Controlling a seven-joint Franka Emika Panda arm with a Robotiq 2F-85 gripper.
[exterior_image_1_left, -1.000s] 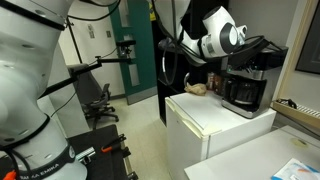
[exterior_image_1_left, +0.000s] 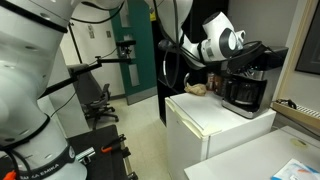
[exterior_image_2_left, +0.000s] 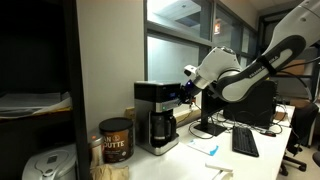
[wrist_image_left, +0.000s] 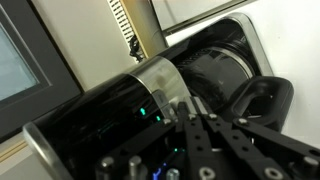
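Observation:
A black coffee maker (exterior_image_1_left: 243, 92) stands on the white counter by the wall, its glass carafe (exterior_image_2_left: 162, 128) in place. My gripper is at the coffee maker's upper front, seemingly shut, with nothing visible between its fingers. In the wrist view the machine's glossy housing (wrist_image_left: 90, 128) with its silver band fills the left, and the carafe handle (wrist_image_left: 266, 100) shows at the right. From the side, the gripper (exterior_image_2_left: 188, 76) appears close to the upper part of the machine; whether it touches cannot be told.
A brown canister (exterior_image_2_left: 116, 138) and a silver appliance (exterior_image_2_left: 50, 163) sit on one side of the coffee maker. Monitors and a keyboard (exterior_image_2_left: 243, 140) occupy the other side. The white counter in front is mostly bare.
The arm's upper links and wrist have shifted only slightly near the coffee maker. The coffee maker and carafe have not visibly moved.

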